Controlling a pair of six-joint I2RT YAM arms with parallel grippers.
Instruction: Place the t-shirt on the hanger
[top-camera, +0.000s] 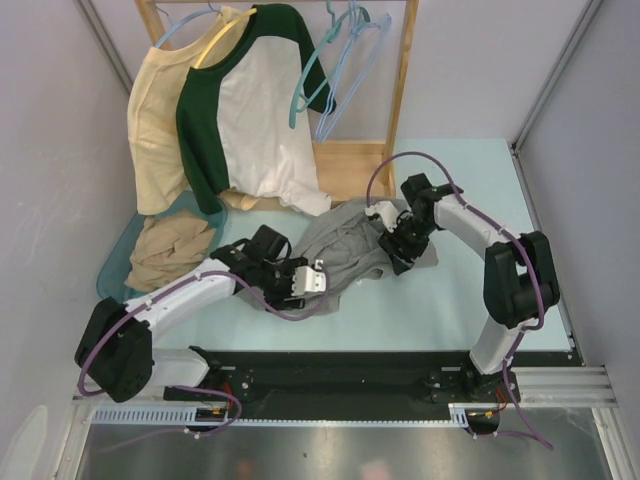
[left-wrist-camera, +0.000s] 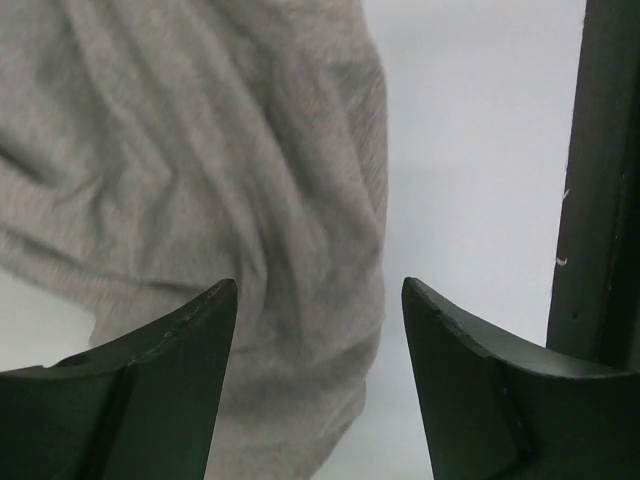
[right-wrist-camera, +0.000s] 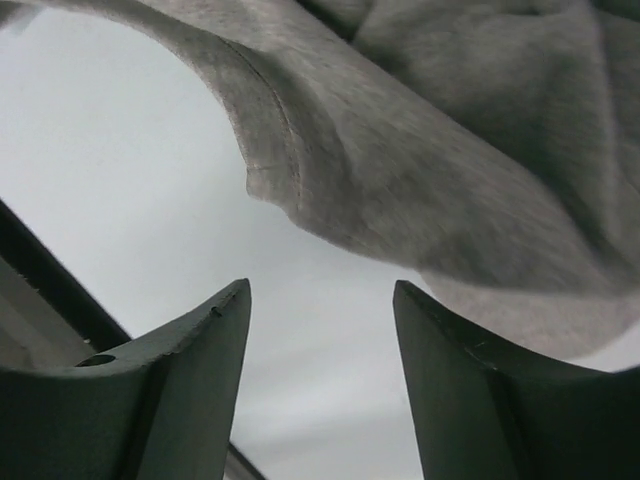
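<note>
A grey t-shirt (top-camera: 335, 250) lies crumpled across the middle of the table (top-camera: 460, 310). My left gripper (top-camera: 300, 295) is over its lower left part; in the left wrist view the open fingers (left-wrist-camera: 170, 410) have folded cloth between and beyond them. My right gripper (top-camera: 400, 250) is over the shirt's right part, open, and the right wrist view shows cloth just beyond its fingertips, with bare table between them. Blue and teal hangers (top-camera: 340, 80) hang from the wooden rack at the back.
A green-and-white shirt (top-camera: 260, 120) and a cream shirt (top-camera: 150, 150) hang on the rack. A blue bin (top-camera: 120, 260) with tan cloth is at the left. The front and right of the table are clear.
</note>
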